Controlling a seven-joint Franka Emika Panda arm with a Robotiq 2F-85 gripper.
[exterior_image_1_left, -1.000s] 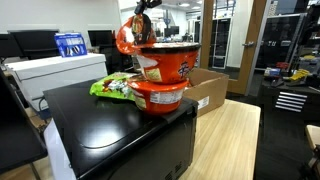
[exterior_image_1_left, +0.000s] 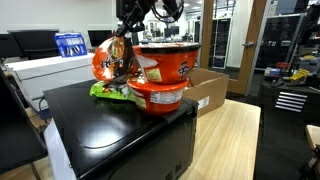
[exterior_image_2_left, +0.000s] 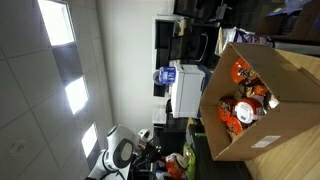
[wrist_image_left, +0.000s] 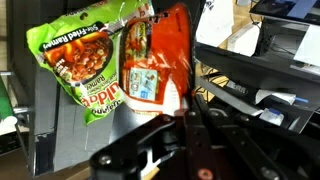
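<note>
A shiny red-orange noodle bowl is tipped on its side against my gripper (exterior_image_1_left: 124, 32) above the black surface (exterior_image_1_left: 100, 127). In the wrist view the red bowl runs up to the dark fingers, its edge thin between them, and my gripper looks shut on it. A green noodle packet (wrist_image_left: 82, 62) lies flat on the black top, partly covered by the tilted red bowl. From the side, that green packet (exterior_image_1_left: 113, 91) shows just below the tilted bowl and behind the stacked red bowls (exterior_image_1_left: 158, 95), which partly hide it.
Stacked red bowls stand close to the right of the green packet and the tilted bowl. A cardboard box (exterior_image_2_left: 278, 120) holds several red-and-white containers (exterior_image_2_left: 240, 72). The near left part of the black top is bare, with drop-offs at its edges.
My gripper has moved left and down, and the tilted red bowl has moved with it towards the green packet. The stacked bowls and green packet have stayed in place.
</note>
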